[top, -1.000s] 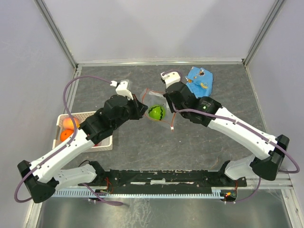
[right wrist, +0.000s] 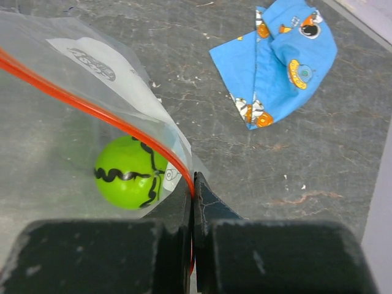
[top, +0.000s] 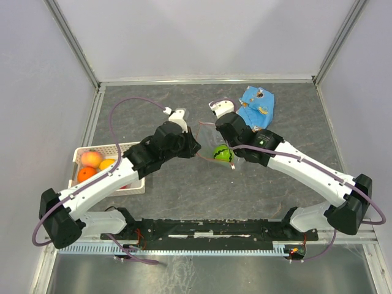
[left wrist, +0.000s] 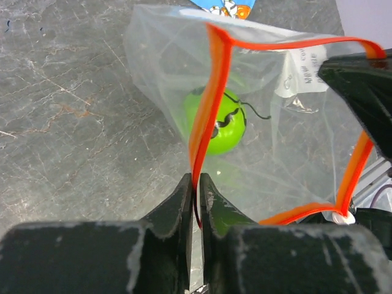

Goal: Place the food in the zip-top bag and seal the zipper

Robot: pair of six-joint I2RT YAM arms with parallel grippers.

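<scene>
The clear zip bag (top: 207,136) with an orange-red rim hangs between my grippers, its mouth spread wide. Inside it rests a green ball-shaped food with dark stripes, seen through the film in the right wrist view too. My left gripper is slightly open, a narrow gap between its fingertips, with the orange rim (left wrist: 208,110) running between them. My right gripper is shut on the opposite rim (right wrist: 147,139), which passes thinly between its fingers. Part of that gripper's black finger (left wrist: 358,92) shows in the left wrist view.
A white basket (top: 131,191) with several fruits stands at the left. A folded blue patterned cloth (right wrist: 288,67) lies behind the bag. Free grey table surrounds the bag at the front and right.
Both grippers have moved rightward, the left one farther, and the bag with the green food has shifted right with them.
</scene>
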